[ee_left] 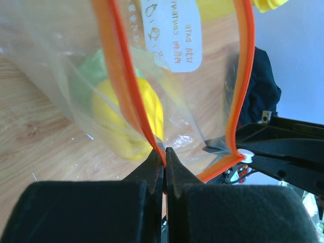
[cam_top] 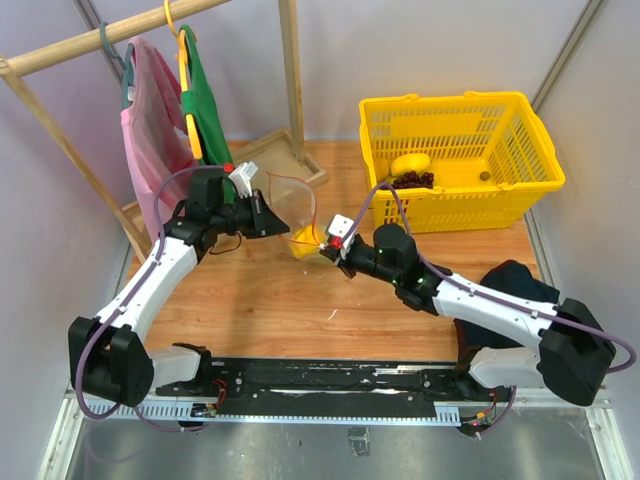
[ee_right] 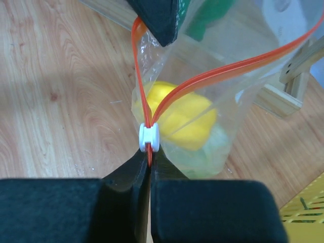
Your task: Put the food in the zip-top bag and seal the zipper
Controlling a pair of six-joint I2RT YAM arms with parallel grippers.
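A clear zip top bag point(cam_top: 292, 205) with an orange-red zipper rim hangs between my two grippers, its mouth spread wide. Inside it rest a yellow food piece point(ee_right: 185, 119) and something pale green point(ee_left: 91, 73). My left gripper is shut on one part of the orange rim, at the left side of the bag. At the opposite end my right gripper is shut on the orange strip, right beside the white zipper slider point(ee_right: 149, 137). In the top view the right fingertips are partly hidden against the bag.
A yellow basket point(cam_top: 470, 212) holding a yellow fruit point(cam_top: 410, 164) and dark grapes point(cam_top: 413, 181) stands at the back right. Behind the left arm is a rack with pink point(cam_top: 158, 130) and green clothes point(cam_top: 205, 110). The front tabletop is clear except for a black cloth at the right.
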